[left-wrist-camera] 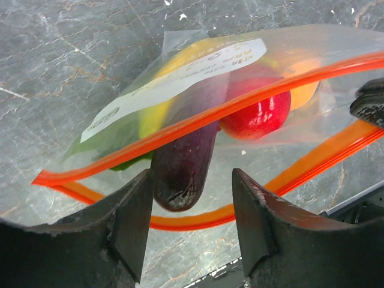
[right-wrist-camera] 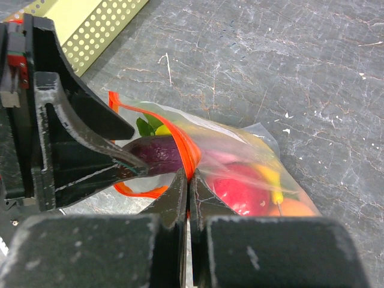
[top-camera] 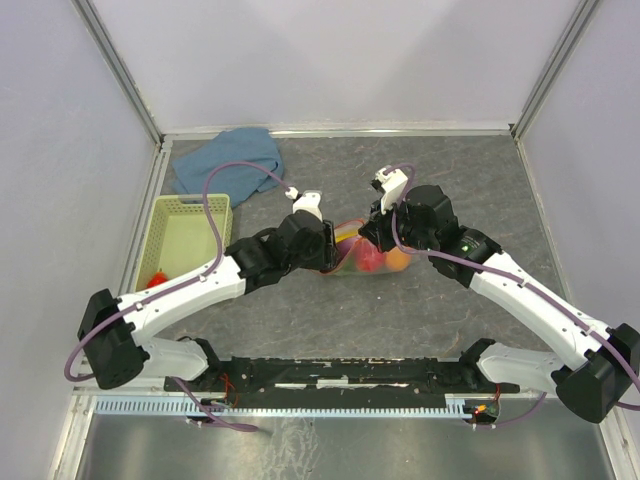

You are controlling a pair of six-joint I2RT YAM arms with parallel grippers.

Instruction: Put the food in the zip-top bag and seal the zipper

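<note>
The clear zip top bag (right-wrist-camera: 234,129) with its orange rim lies on the table, its mouth gaping toward my left gripper. Inside are a dark purple eggplant (left-wrist-camera: 185,159), a round red food (left-wrist-camera: 257,114), long yellow food (right-wrist-camera: 270,175), an orange food (right-wrist-camera: 292,207) and something green (right-wrist-camera: 144,127). The eggplant's near end is at the bag mouth, between the left fingers, which are open with a gap on its right side. My right gripper is shut on the bag's orange rim.
A pale green basket (top-camera: 222,212) stands at the left with a red item (top-camera: 157,279) in it. A blue cloth (top-camera: 230,165) lies behind it. Bare table extends behind and to the right of the bag.
</note>
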